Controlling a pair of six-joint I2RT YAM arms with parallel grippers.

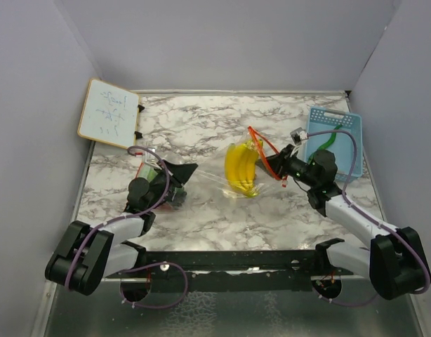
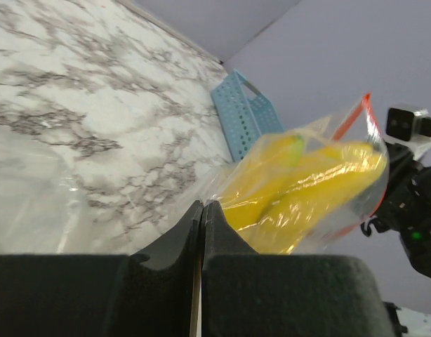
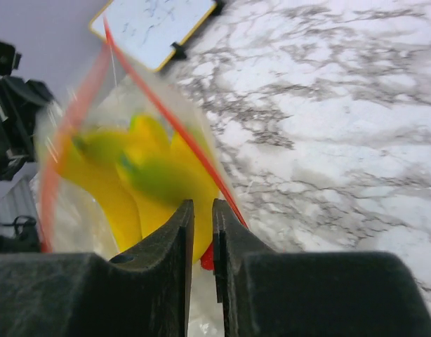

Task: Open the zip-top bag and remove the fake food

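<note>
A clear bag [image 1: 215, 175] with a red zip strip [image 3: 166, 116] holds yellow bananas [image 1: 239, 168] at mid-table, its top spread open. My left gripper [image 1: 194, 167] is shut, left of the bananas; in its wrist view the fingertips [image 2: 215, 214] meet near clear plastic. My right gripper [image 1: 266, 163] is at the zip end, fingers slightly parted in its wrist view, just before the bananas [image 3: 159, 182]; whether they grip anything is unclear. Another bag with green and red items lies partly hidden under the left arm.
A blue basket [image 1: 356, 154] with a green item [image 1: 330, 139] stands at the right. A whiteboard [image 1: 107, 112] lies at the back left. The back middle of the table [image 1: 187, 116] is bare marble.
</note>
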